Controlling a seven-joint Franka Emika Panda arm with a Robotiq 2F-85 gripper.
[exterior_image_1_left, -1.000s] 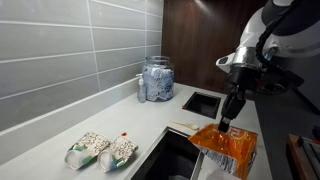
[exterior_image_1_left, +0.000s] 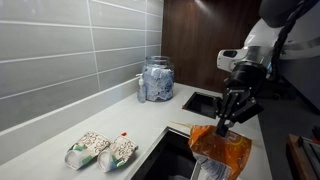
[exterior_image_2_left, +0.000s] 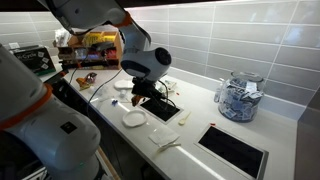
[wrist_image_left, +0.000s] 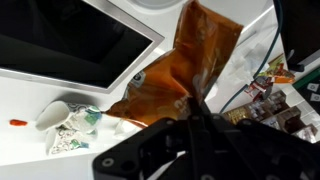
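Observation:
A shiny orange wrapper (exterior_image_1_left: 222, 150) hangs below my gripper (exterior_image_1_left: 225, 126) in exterior view 1, over the near right part of the counter. In the wrist view the same orange wrapper (wrist_image_left: 178, 70) stretches away from the fingers, its near edge pinched at the gripper. The fingers are shut on that thin film. My arm hides much of this spot in exterior view 2.
Two crumpled printed containers (exterior_image_1_left: 117, 153) lie left of the dark sink basin (exterior_image_1_left: 168, 158). Farther back stand a large glass jar (exterior_image_1_left: 158, 79) and a small bottle (exterior_image_1_left: 141, 90). White plates (exterior_image_2_left: 135, 118) rest on the counter. Several wrappers (wrist_image_left: 270, 85) show at the wrist view's right.
My gripper has tilted and shifted a little, and the wrapper hanging from it has swung slightly left and turned. The containers, jar and bottle have stayed in place.

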